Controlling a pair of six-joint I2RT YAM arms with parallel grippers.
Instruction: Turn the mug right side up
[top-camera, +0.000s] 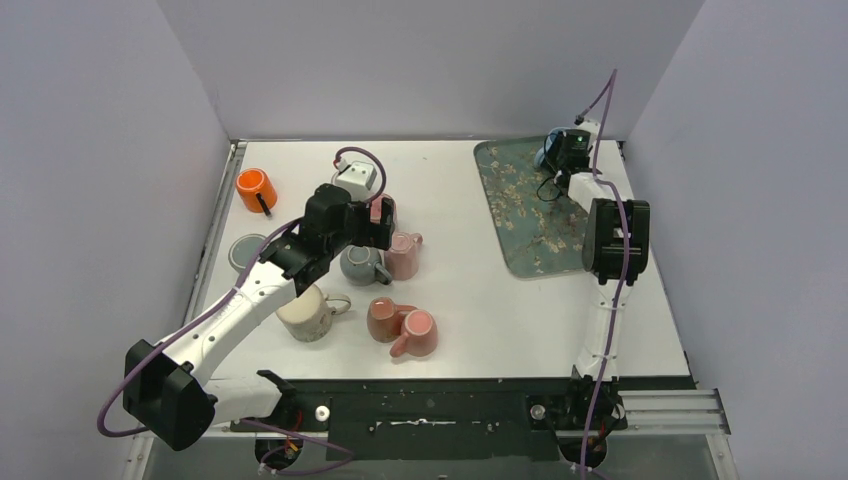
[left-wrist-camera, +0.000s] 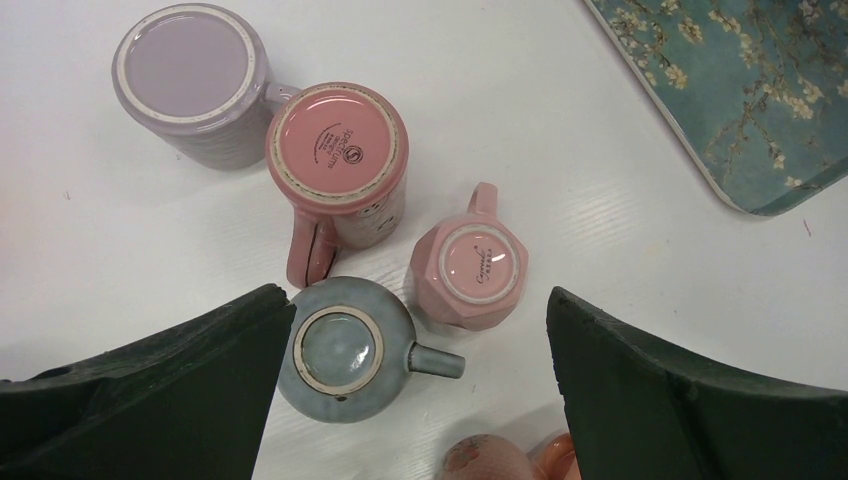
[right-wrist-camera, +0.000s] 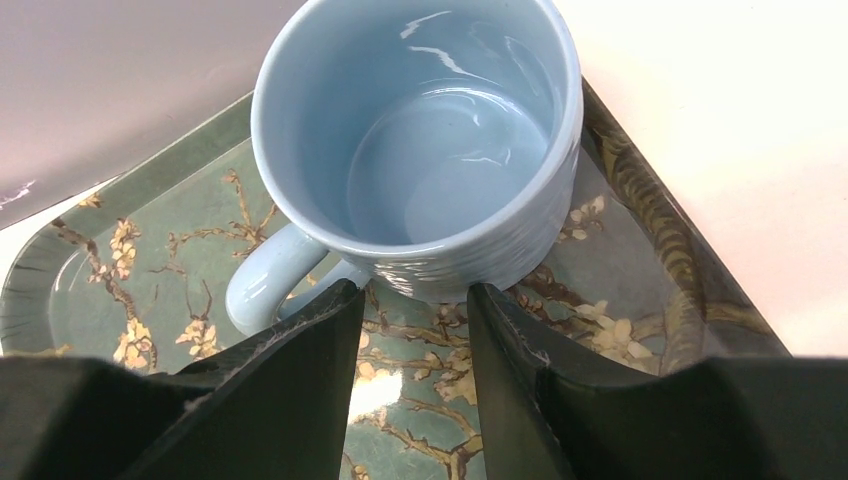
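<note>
In the right wrist view, a light blue mug (right-wrist-camera: 460, 165) is at the tray's far right corner, its mouth facing up toward the camera and its inside floor visible. Its handle points to the lower left. My right gripper is part open on the near side of this mug; its fingers stand apart, and nothing shows held between them. From above, the arm covers most of the blue mug (top-camera: 546, 152). Over the group of mugs on the left, my left gripper (top-camera: 378, 225) hangs open and empty.
The green flowered tray (top-camera: 520, 225) lies at the back right, close to the walls. Several upside-down mugs, including a grey one (left-wrist-camera: 340, 350) and a pink one (left-wrist-camera: 470, 270), sit below the left gripper. An orange mug (top-camera: 255, 190) stands at far left. The table's middle is clear.
</note>
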